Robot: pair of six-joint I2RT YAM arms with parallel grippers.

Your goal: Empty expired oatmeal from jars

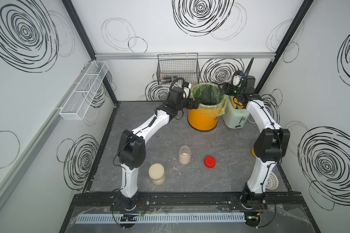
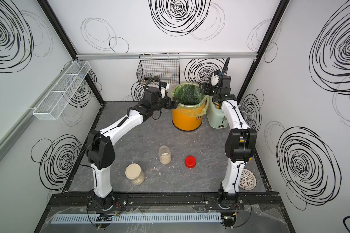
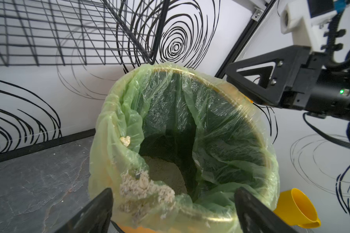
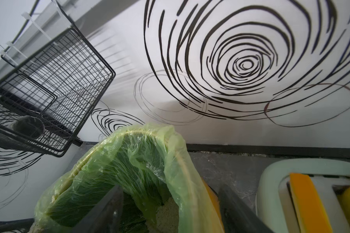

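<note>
The orange bin (image 1: 203,119), lined with a green bag (image 3: 237,155), stands at the back. Clumps of oatmeal (image 3: 145,190) cling to the bag's near rim, and a pale heap (image 3: 165,174) lies inside. My left gripper (image 1: 196,103) is open at the bin's left rim, nothing in its fingers. At the right rim is my right gripper, its fingers apart, the bag's edge showing between them; contact is unclear. On the table, an uncapped clear jar (image 1: 185,155) has oatmeal in its bottom. A full-looking jar (image 1: 157,175) wears a cream lid (image 1: 156,170).
A red lid (image 1: 209,161) lies right of the uncapped jar. Beside the bin is a mint toaster (image 1: 235,118). A black wire basket (image 1: 178,69) hangs behind; a white woven basket (image 1: 272,181) sits at front right. The back left corner of the table is clear.
</note>
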